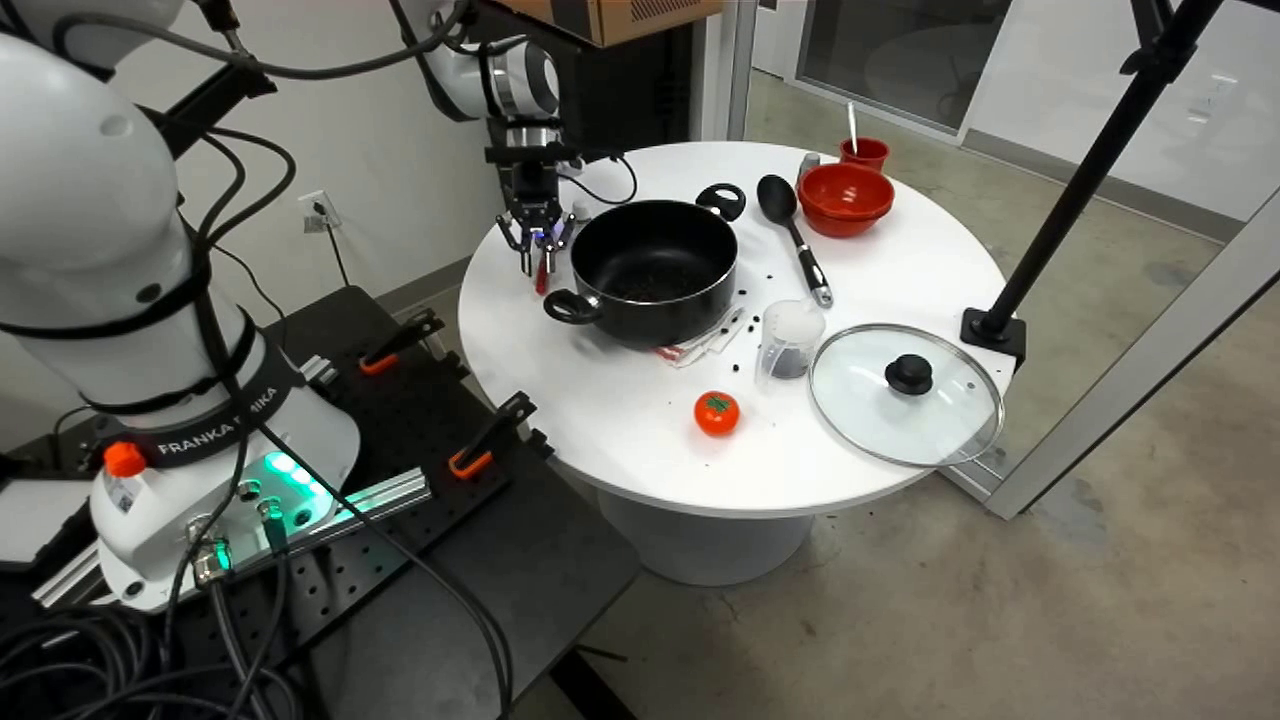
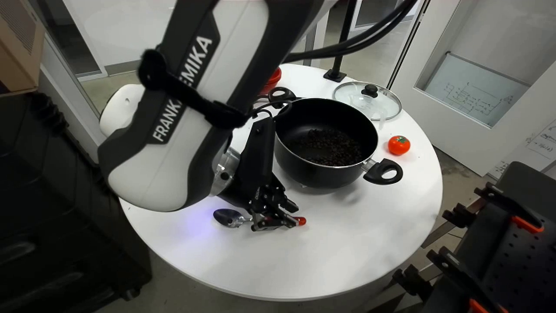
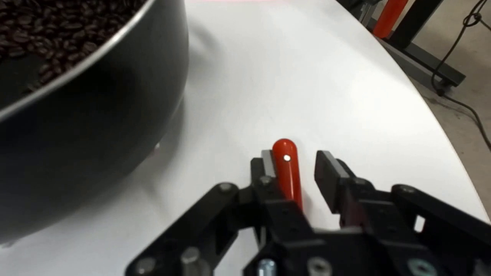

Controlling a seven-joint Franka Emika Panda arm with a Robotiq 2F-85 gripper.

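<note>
A spoon with a dark metal bowl [image 2: 228,218] and a red handle tip [image 2: 300,221] lies at or very near the white table's surface, beside the pot. In the wrist view, its red handle [image 3: 288,172] is between the fingers of my gripper. The fingers stand part open: the handle is close against the left finger, with a clear gap to the right one. Exterior view 1 has the gripper [image 1: 537,266] low over the table, left of the black pot [image 1: 654,270]. Gripper parts hide the middle of the spoon.
Dark beans [image 2: 328,146] lie in the pot, whose near handle [image 2: 384,172] sticks out. A tomato [image 1: 716,413], clear cup [image 1: 792,336], glass lid [image 1: 908,396], black ladle [image 1: 792,234] and red bowls [image 1: 846,198] occupy the table's other side. Bare table lies before the gripper.
</note>
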